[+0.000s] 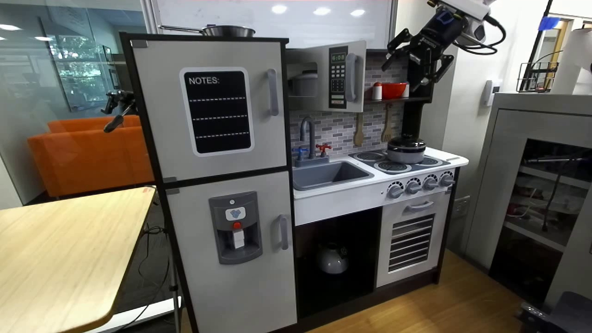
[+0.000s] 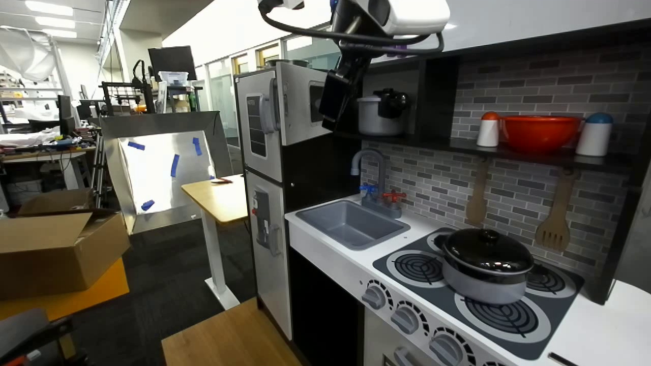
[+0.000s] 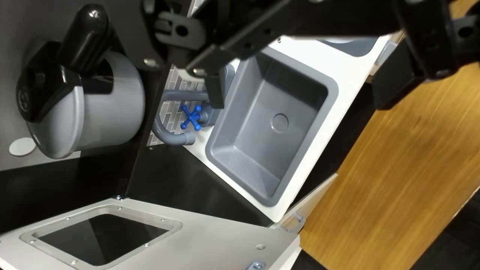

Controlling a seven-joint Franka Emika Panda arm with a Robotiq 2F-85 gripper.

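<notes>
High in front of the toy kitchen's upper shelf, my black gripper [image 1: 415, 69] points downward. It is open, its fingers wide apart with nothing between them, in the wrist view also [image 3: 304, 92]. The microwave door [image 1: 336, 76] stands swung open. Inside the microwave compartment sits a grey pot with black fittings [image 2: 381, 114], apart from my gripper and on the left in the wrist view. Below, the grey sink [image 3: 276, 119] is empty, with a grey faucet [image 2: 379, 168] behind it. A grey pot with a black lid [image 2: 486, 262] rests on the stove.
An orange-red bowl [image 2: 540, 132] stands between two shakers on the upper shelf. Two wooden utensils hang below it. A pan [image 1: 227, 31] lies on top of the fridge [image 1: 158, 100], whose doors are closed. The counter around the sink is clear.
</notes>
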